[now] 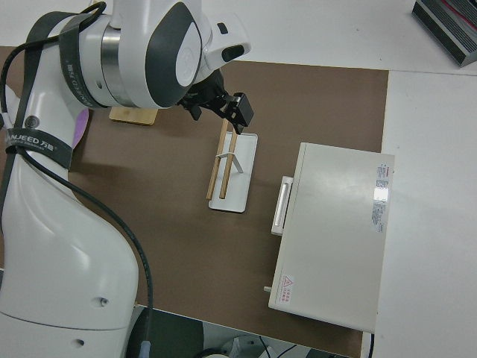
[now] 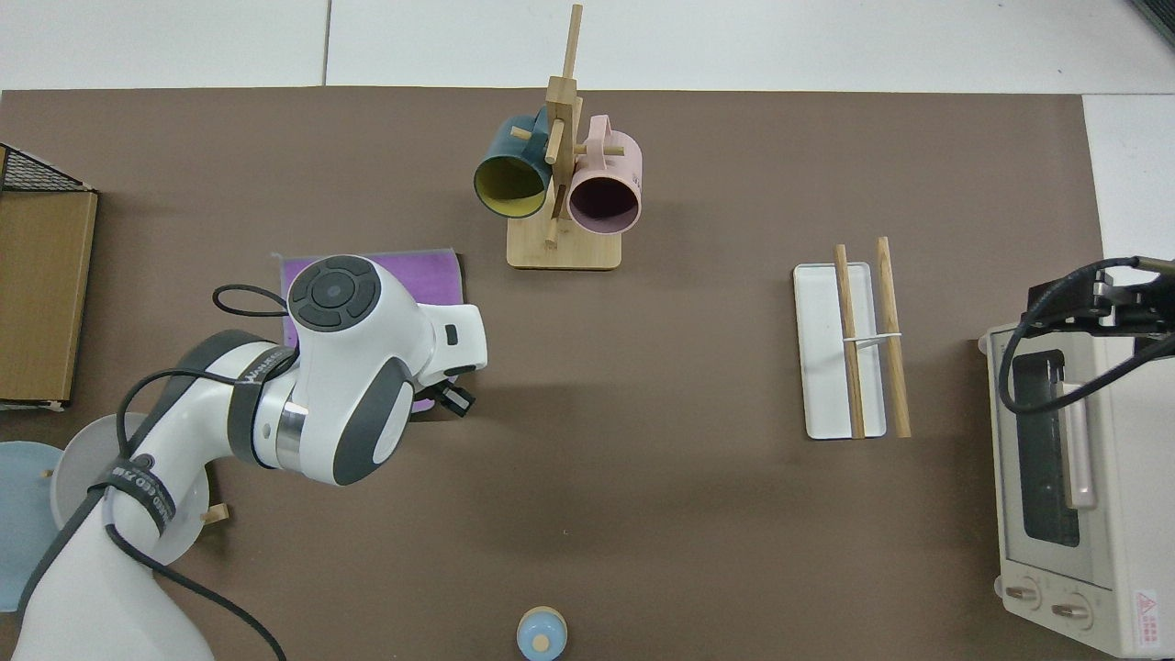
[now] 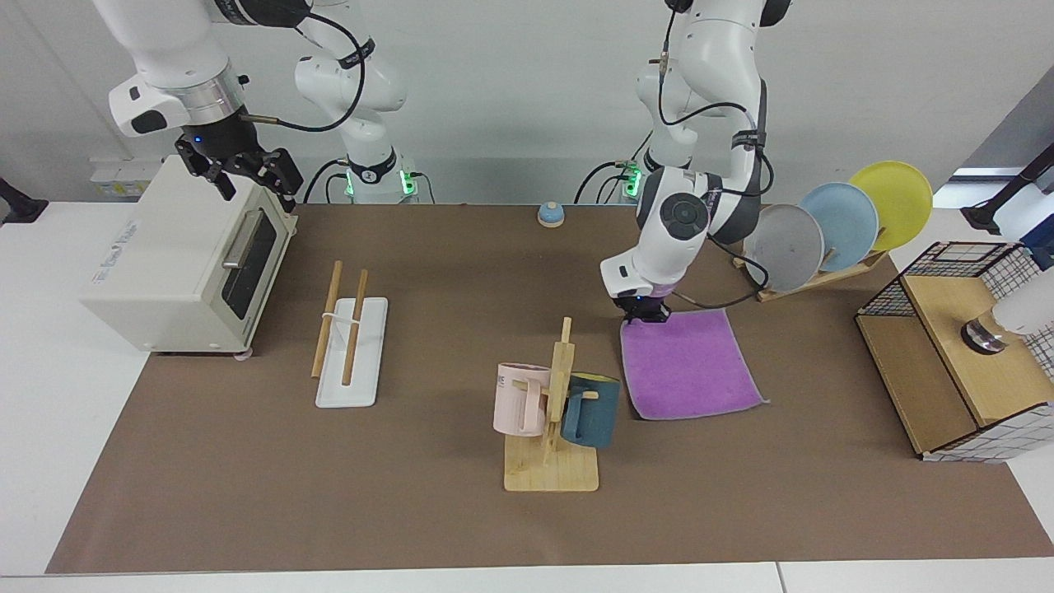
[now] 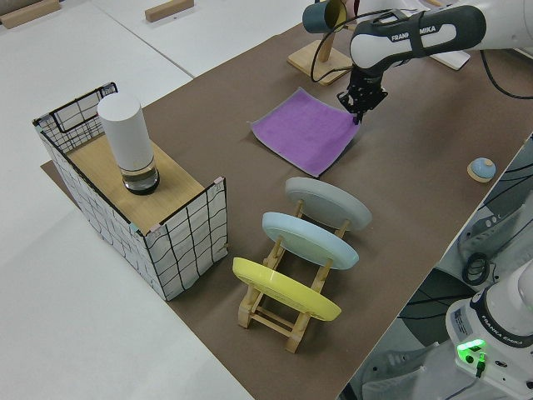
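A purple cloth (image 3: 692, 366) lies flat on the brown mat, partly under the arm in the top view. My left arm's gripper (image 3: 640, 308) hangs just at the cloth's near edge, its fingers mostly hidden under the wrist; whether they hold anything cannot be seen. My right gripper (image 3: 237, 168) is raised over the white oven (image 3: 158, 277), at the top view's right edge. A pink mug (image 2: 603, 198) and a teal mug (image 2: 504, 176) hang on a wooden mug tree (image 2: 562, 253).
A white board with two wooden sticks (image 2: 821, 364) lies right of the tree. A dish rack holds grey, blue (image 4: 308, 242) and yellow plates; a wire-sided shelf with a cylinder (image 4: 125, 133) stands beside them. A small blue object (image 2: 542, 634) lies near the front.
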